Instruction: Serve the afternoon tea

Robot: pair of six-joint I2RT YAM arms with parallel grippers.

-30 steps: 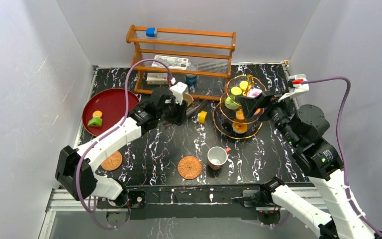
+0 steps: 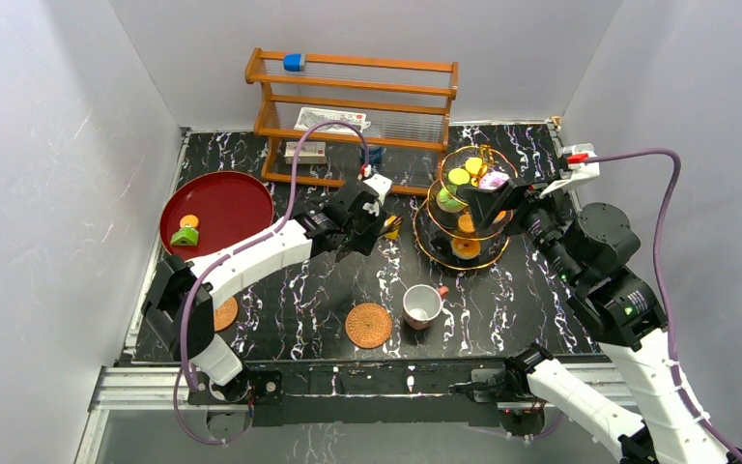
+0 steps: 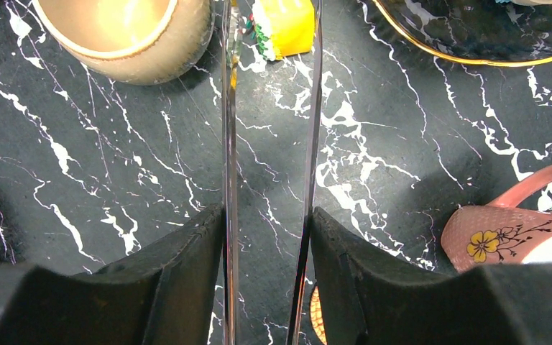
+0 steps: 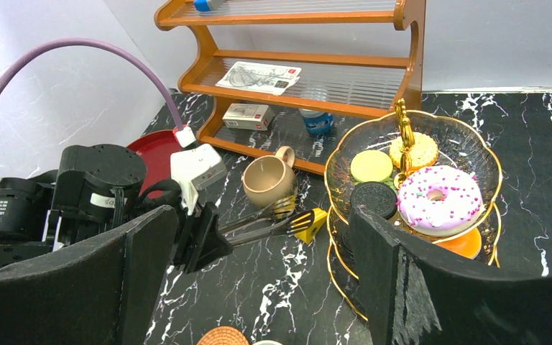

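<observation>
A yellow item (image 3: 287, 25) with a green-and-white edge lies on the marble counter beside a beige cup (image 3: 122, 50). My left gripper is over it, its long fingers parted, their tips at the item; whether they touch is unclear. A three-tier stand (image 4: 478, 215) holds a pink donut (image 4: 440, 198) and other treats. My right gripper is open beside the stand. A pink flowered mug (image 3: 496, 237) stands near a woven coaster (image 2: 368, 325).
A red plate (image 2: 214, 200) with two small items is at left, another coaster (image 2: 224, 312) near my left arm. A wooden rack (image 2: 357, 81) stands at the back. The front middle counter has free room.
My left arm has moved right, bringing its gripper over the yellow item, which is now partly hidden in the top view. My right arm has stayed still.
</observation>
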